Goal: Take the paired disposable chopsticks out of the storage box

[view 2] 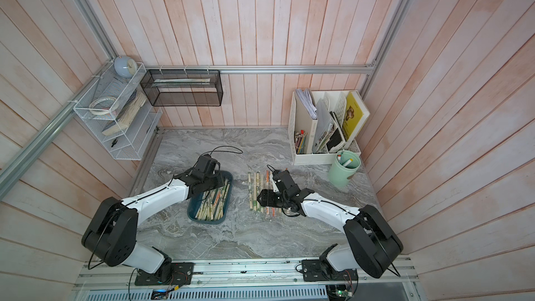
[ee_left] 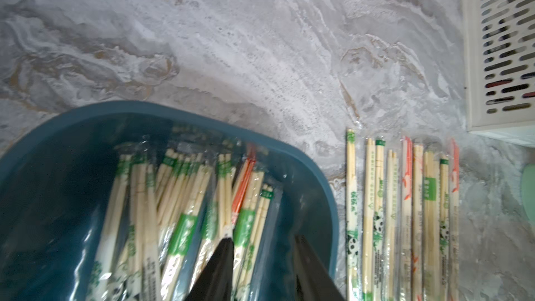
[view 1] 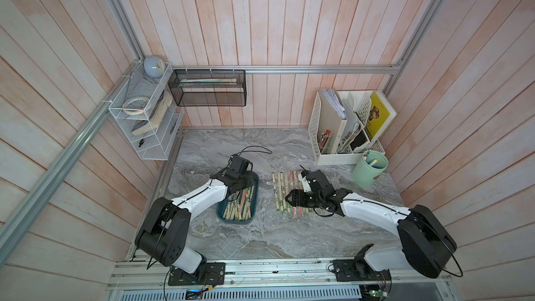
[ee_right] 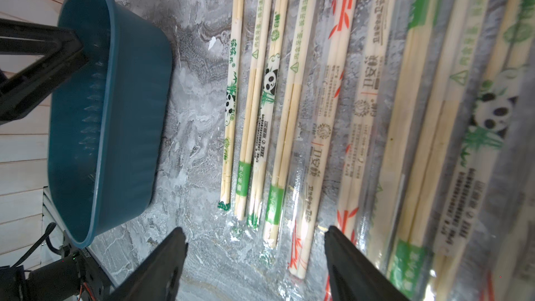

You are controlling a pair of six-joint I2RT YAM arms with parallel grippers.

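Note:
A dark blue storage box (ee_left: pixel 234 129) holds several paired chopsticks (ee_left: pixel 184 228) in clear wrappers. Above it stands my left gripper, open, with its tips over the box's right part and nothing held. To the right of the box, a row of wrapped chopstick pairs (ee_right: pixel 289 100) lies side by side on the table, with green, panda or red prints. Over this row my right gripper is partly open, and no pair shows between its fingers. In the top left view its body hides the row's right end.
A white file holder (view 1: pixel 340 159) with folders and a green cup (view 1: pixel 369 170) of pens stand at the back right. A wire shelf (view 1: pixel 146 111) hangs at the left. Grey marble table (view 1: pixel 278 242) is clear in front.

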